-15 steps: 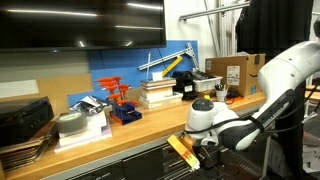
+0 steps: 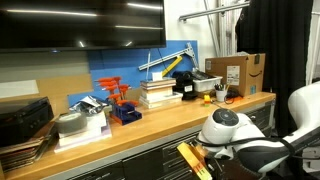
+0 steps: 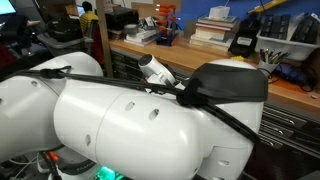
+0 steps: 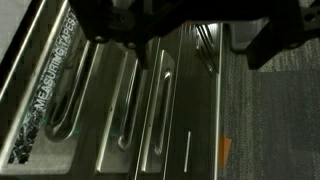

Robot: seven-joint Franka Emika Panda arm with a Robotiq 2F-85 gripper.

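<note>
In the wrist view my gripper stands open, its dark fingers (image 4: pixel 275 42) wide apart at the top. Below them is the drawer cabinet's front (image 4: pixel 185 120), with several long metal pulls, one being a drawer handle (image 4: pixel 160 105). A label reading "MEASURING TAPES" (image 4: pixel 50 75) runs along the left. No held object can be made out, and the streaky metallic patch (image 4: pixel 207 45) in the gap is unclear. In exterior view 1 the white arm (image 2: pixel 222 128) reaches down before the cabinet, a yellow-orange piece (image 2: pixel 194 160) at its end. The arm hides much in exterior view 2.
Above the drawers runs a wooden counter (image 2: pixel 150 128) with stacked books (image 2: pixel 157 93), red-orange racks (image 2: pixel 123 88), a dark bin and a cardboard box (image 2: pixel 240 72). Grey carpet (image 4: pixel 275 120) lies along the right of the wrist view, with an orange patch (image 4: pixel 226 150) near the cabinet.
The arm has come lower, and its end with the yellow-orange piece has shifted down and slightly right. Things on the counter have stayed put.
</note>
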